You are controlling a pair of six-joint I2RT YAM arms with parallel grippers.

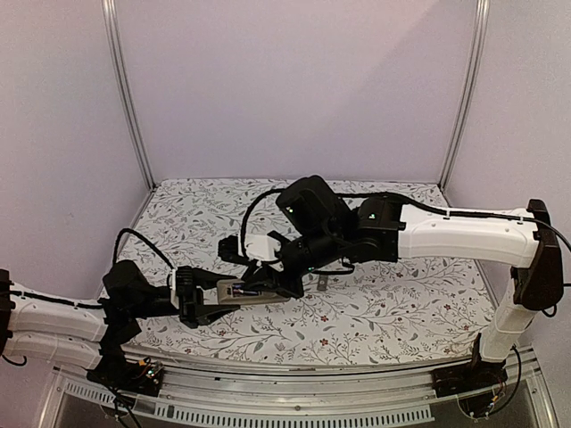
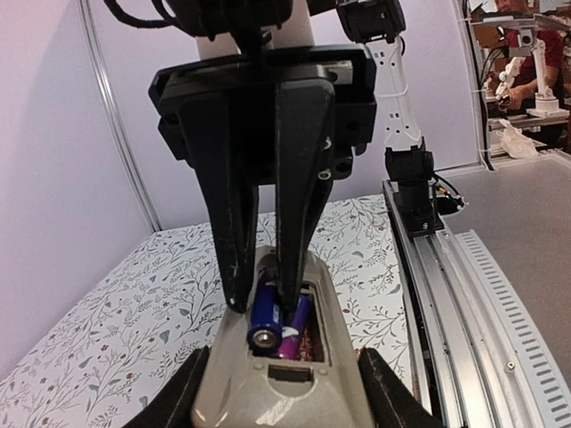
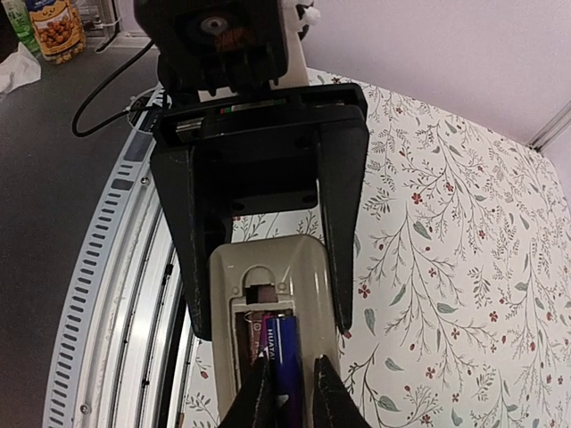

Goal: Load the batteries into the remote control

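Observation:
The beige remote control (image 1: 259,299) is held in the air above the table, its open battery compartment facing up. My left gripper (image 1: 225,296) is shut on one end of it, with a finger along each side. A purple battery (image 2: 293,330) sits down in the compartment. Beside it, a blue battery (image 2: 266,317) lies tilted, the end toward my left gripper standing higher. My right gripper is partly open over the compartment, its fingers (image 3: 259,397) on either side of the blue battery. Whether they touch it is unclear.
A small grey piece (image 1: 322,283) lies on the patterned table behind the right gripper. Most of the tabletop (image 1: 393,321) is bare. A metal rail (image 1: 294,406) runs along the front edge.

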